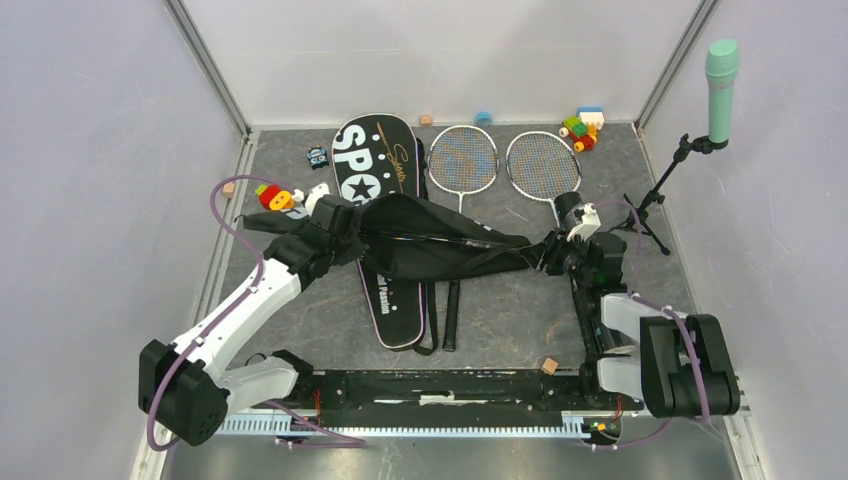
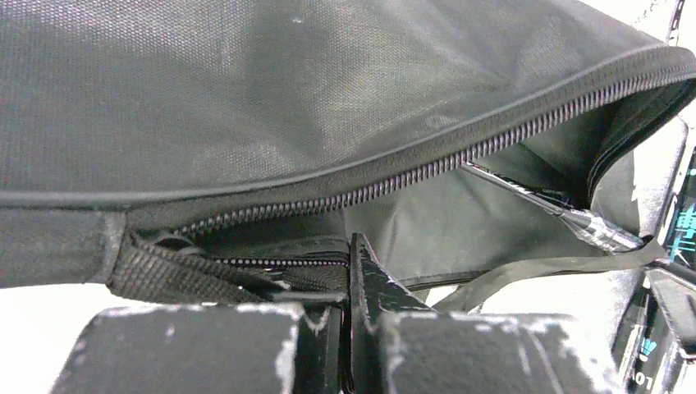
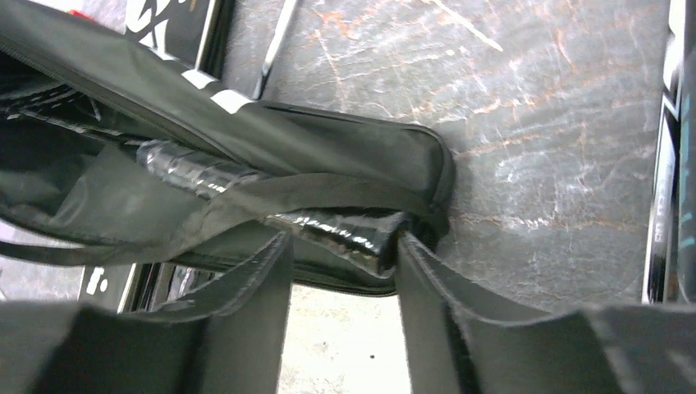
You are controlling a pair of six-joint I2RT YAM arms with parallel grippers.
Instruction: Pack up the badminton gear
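Note:
A black zippered bag (image 1: 420, 240) is stretched between my two grippers, its mouth gaping. Inside lies a racket whose plastic-wrapped handle (image 3: 336, 234) reaches the bag's right end, under a fabric strap (image 3: 320, 193). Partway along the bag, my left gripper is shut on the fabric by the zipper. My right gripper has its fingers apart near the handle's butt; whether they touch it is unclear. Two more rackets lie on the floor: a left one (image 1: 463, 160) with its shaft passing beneath the bag, and a right one (image 1: 543, 165) partly hidden by the right arm.
Beneath the open bag lies a flat black printed racket case (image 1: 400, 305). Toy blocks (image 1: 578, 130) sit at the back right, more toys (image 1: 275, 198) at the left. A tripod (image 1: 655, 195) with a green microphone (image 1: 721, 85) stands right. Bare floor (image 1: 510, 320) shows front centre.

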